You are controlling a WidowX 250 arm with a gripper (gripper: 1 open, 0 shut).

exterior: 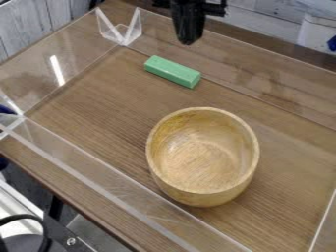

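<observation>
The dark gripper [187, 35] is at the top centre, shut, with nothing visible between its fingers. A green block [172, 71] lies flat on the wooden table below it, apart from it. A round, pale wooden bowl [202, 182] stands at the lower middle of the table.
A clear plastic piece [121, 26] sits at the upper left. A white object [317, 32] is at the top right edge. Cables lie at the lower left beyond clear edging. The table's left middle and right side [276, 108] are bare.
</observation>
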